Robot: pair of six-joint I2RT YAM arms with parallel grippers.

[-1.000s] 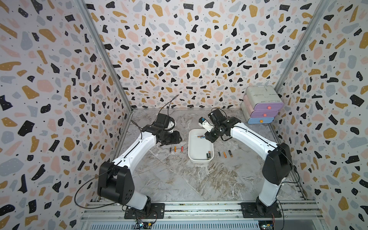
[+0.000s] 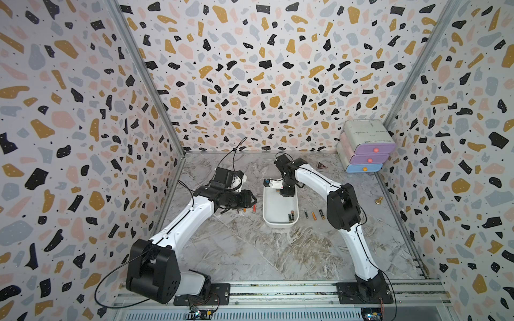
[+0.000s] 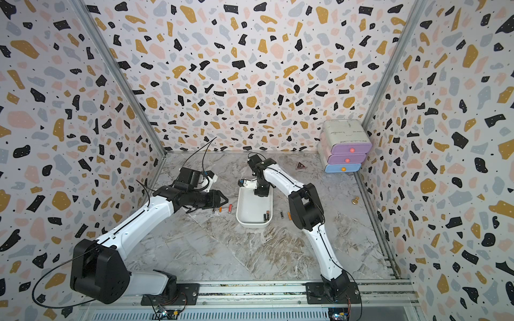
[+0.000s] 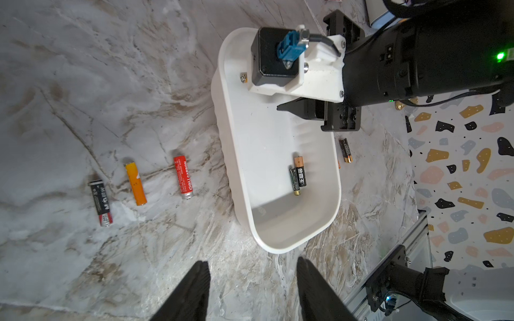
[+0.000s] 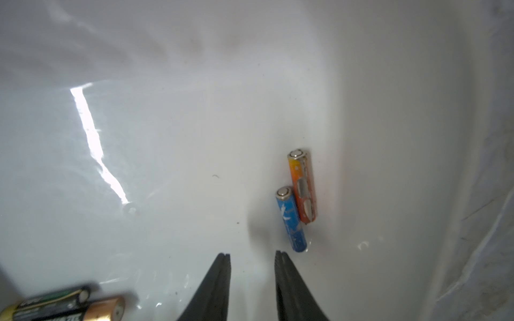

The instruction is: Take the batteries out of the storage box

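My right gripper is open and empty over the white storage box point(image 4: 243, 198). Below it lie a blue battery point(image 5: 291, 224) beside an orange one point(image 5: 301, 187); two dark batteries point(image 4: 301, 174) lie at the box's near end. My left gripper is open with nothing between its fingers, left of the box, above a red battery point(image 4: 183, 176), an orange battery point(image 4: 135, 183) and a black battery point(image 4: 100, 200) on the table.
A few batteries point(image 2: 314, 215) lie right of the box. A stacked drawer unit point(image 2: 364, 147) stands at the back right, with a small brass object point(image 2: 378, 200) nearer on the right. The front middle of the table is clear.
My right gripper has moved leftward over the far part of the box, with its arm swinging inward. My left arm has shifted slightly toward the front since a second ago.
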